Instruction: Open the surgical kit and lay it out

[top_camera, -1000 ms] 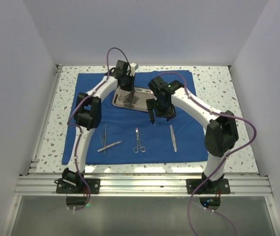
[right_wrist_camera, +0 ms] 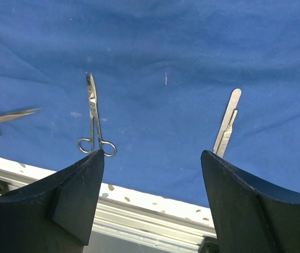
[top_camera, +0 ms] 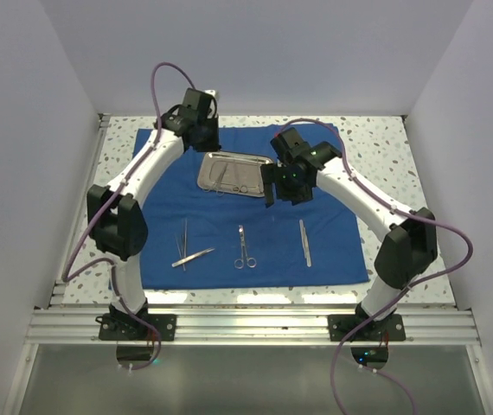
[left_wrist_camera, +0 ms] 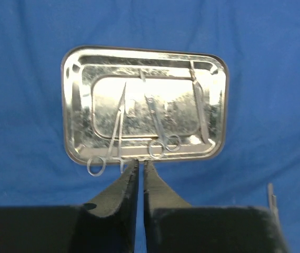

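The steel tray (left_wrist_camera: 76,105) lies on the blue cloth (left_wrist_camera: 23,105), holding scissor-like instruments (left_wrist_camera: 151,105) and a slim instrument (left_wrist_camera: 199,105); one pair's rings overhang the near rim. My left gripper is above the tray's near edge, its fingers close together with a narrow gap, nothing visible held. My right gripper stands open and empty over the cloth, right of the tray. Below it lie scissors (right_wrist_camera: 94,108) and two slim scalpel-like instruments (right_wrist_camera: 227,124).
Crossed slim instruments (top_camera: 193,257) lie at the cloth's front left. The speckled table (top_camera: 385,156) borders the cloth, with walls around. The cloth's middle, between tray and laid-out instruments, is clear.
My left arm has risen from inside the tray to higher above it, slightly leftward in the top view. My right arm has shifted slightly right and up.
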